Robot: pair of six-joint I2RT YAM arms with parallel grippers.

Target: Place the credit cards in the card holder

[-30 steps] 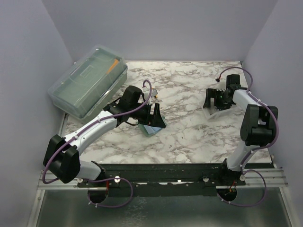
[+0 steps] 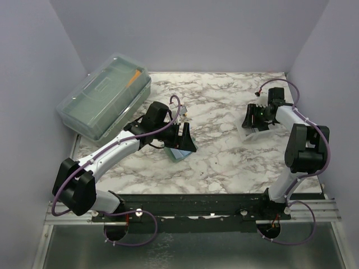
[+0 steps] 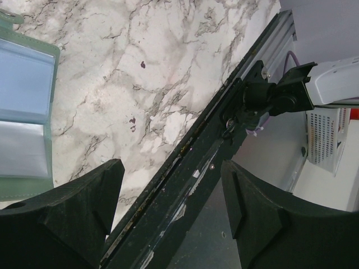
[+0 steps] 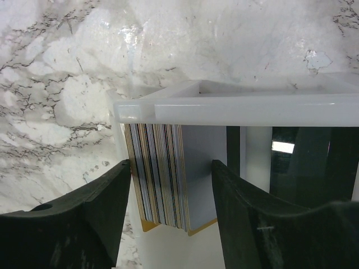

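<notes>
A stack of cards stands on edge at the left end of a translucent white tray, with a silver card face on its right side. My right gripper has one finger on each side of the stack, partly open; whether both fingers press on it cannot be made out. The green card holder lies on the table below my left gripper, which is open and empty. Its blue and white pockets show at the left of the left wrist view, beside the fingers.
The translucent tray has a dividing wall and a dark card-like item in its right part. A large clear-lidded box fills the back left. Bare marble tabletop lies between the two arms.
The right gripper's fingers have drawn closer together over the tray. The card holder shows no clear movement, but the tray has shifted a little to the left.
</notes>
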